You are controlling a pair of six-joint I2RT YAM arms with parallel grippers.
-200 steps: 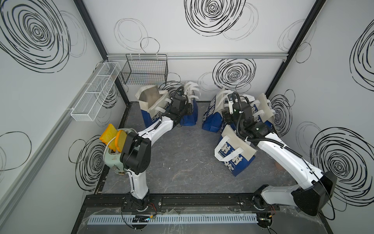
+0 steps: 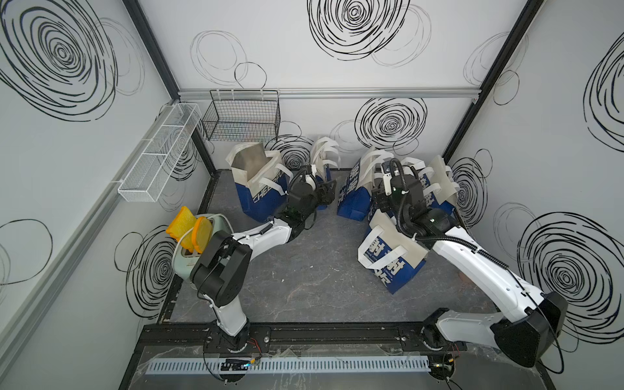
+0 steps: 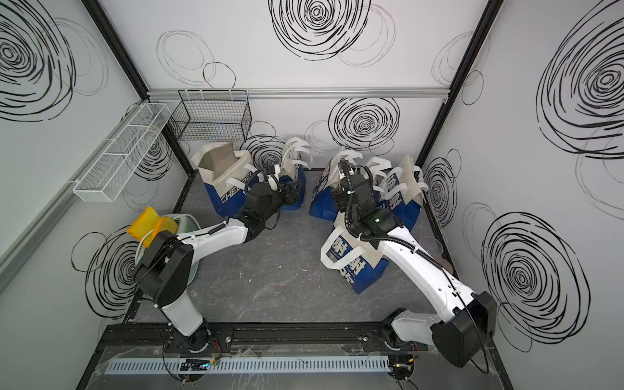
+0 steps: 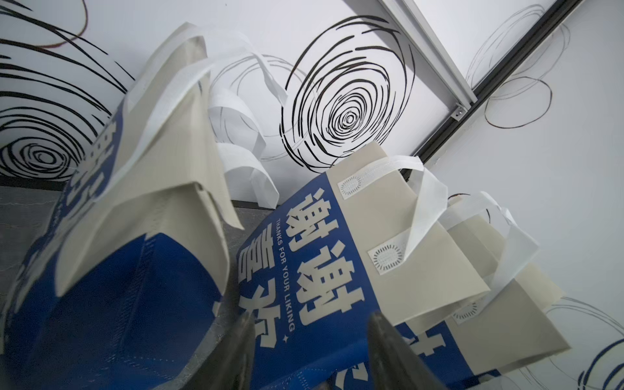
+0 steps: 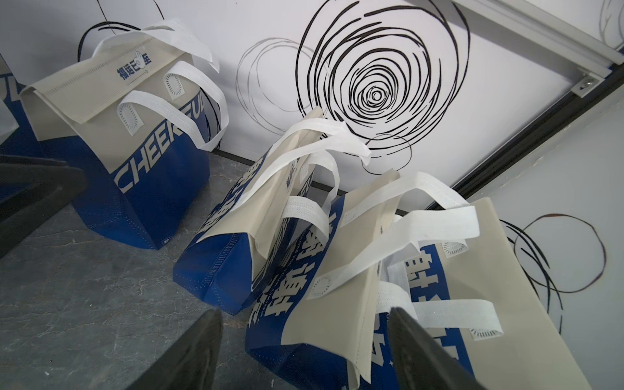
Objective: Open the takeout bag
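Several blue-and-cream takeout bags stand along the back. The far-left bag (image 2: 260, 195) gapes at the top, its inside showing. Beside my left gripper (image 2: 331, 191) stands a narrow bag (image 2: 321, 150) with loose white handles, partly hidden by the arm. In the left wrist view, the left fingers (image 4: 237, 351) are apart, with a lettered bag (image 4: 312, 260) beyond the gap. My right gripper is open over a cluster of bags; a cream-topped bag (image 5: 338, 286) with white handles lies beyond its fingers. I see nothing held in either gripper. Which bag is to be opened cannot be told.
A single bag (image 2: 395, 263) lies tilted on the table in front of the right arm. A pale bucket (image 2: 184, 261) with yellow items stands at left. Wire baskets (image 2: 241, 117) hang on the walls. The grey table's middle (image 2: 312, 273) is clear.
My left gripper has moved right and slightly toward the front, away from the open far-left bag. The narrow bag's top has shifted slightly right. The right arm has barely moved.
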